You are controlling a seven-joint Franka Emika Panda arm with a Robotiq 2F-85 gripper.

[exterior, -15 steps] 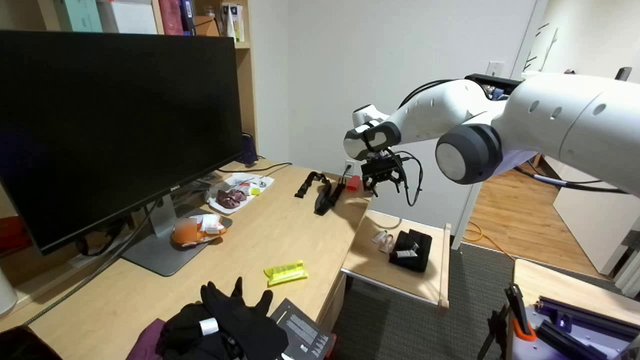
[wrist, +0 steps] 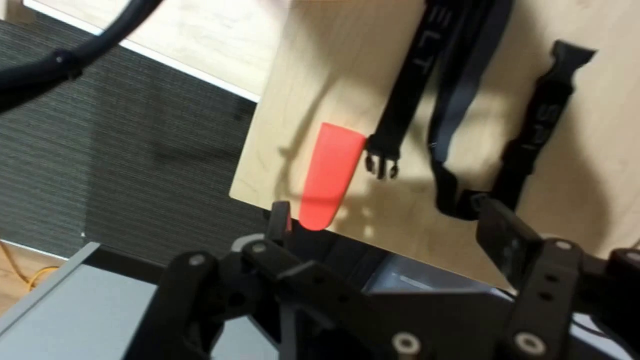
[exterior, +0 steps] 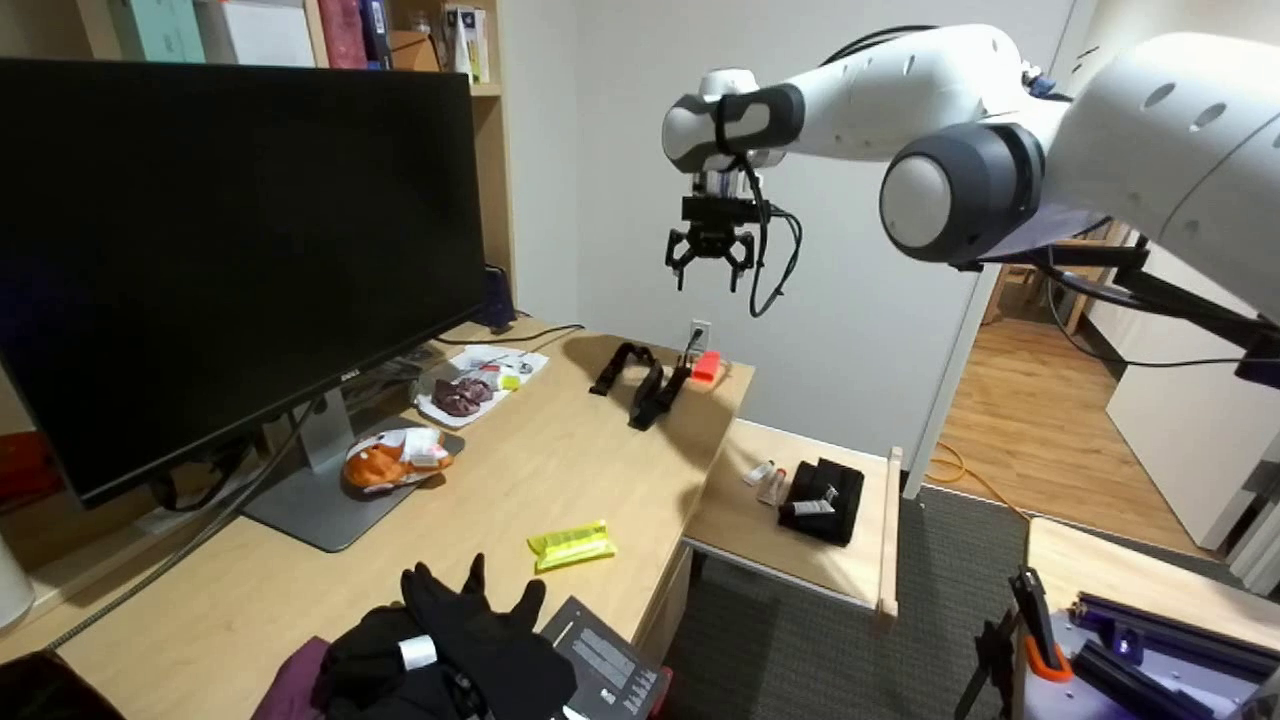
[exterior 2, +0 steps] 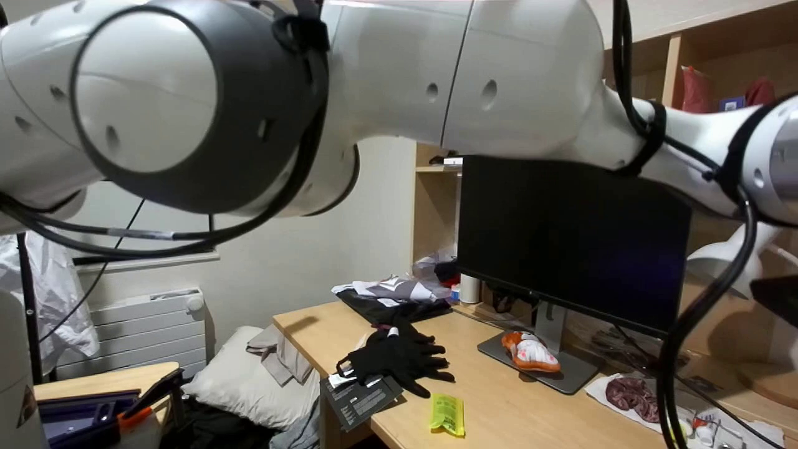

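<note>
My gripper [exterior: 708, 278] hangs open high above the far end of the desk, with nothing between its fingers. Below it on the desk lies a flat red piece [wrist: 330, 177], close to the corner; its rounded end reaches the desk's edge. Beside it is a black strap [wrist: 408, 90] with a buckle, looped and lettered. The wrist view has both fingers [wrist: 279, 225] spread wide at the bottom. Exterior view 2 does not show the gripper.
The open drawer [exterior: 756, 570] below holds a black pouch [exterior: 823, 498] and small tubes. A monitor [exterior: 240, 252], yellow packet [exterior: 571, 546], orange bundle [exterior: 396, 460] and black gloves [exterior: 480, 636] occupy the desk. The desk's middle is clear.
My gripper has risen from beside the desk's far corner and moved left, and its tilt has become upright. The red piece and the strap stay put.
</note>
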